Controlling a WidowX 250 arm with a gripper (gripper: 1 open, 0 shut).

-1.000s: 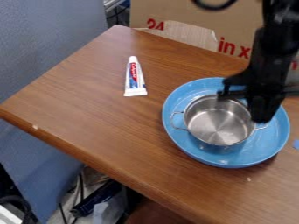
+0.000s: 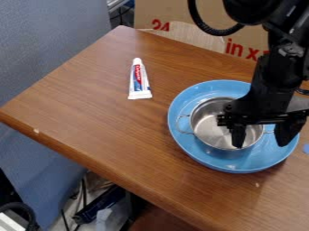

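A blue plate (image 2: 259, 158) sits at the right of the wooden table, holding a steel pot (image 2: 211, 131) with side handles. My black gripper (image 2: 259, 128) is low over the pot's right part, one finger over the pot's inside and the other outside its right rim; it is open. A white toothpaste tube (image 2: 139, 79) lies upright in the view, left of the plate and apart from it.
The wooden table (image 2: 85, 117) is clear at the left and front. A cardboard box (image 2: 193, 18) stands behind it. Cables and clutter lie below the table's left edge.
The gripper has moved left and down onto the pot, covering more of it. The pot, plate and tube look unmoved.
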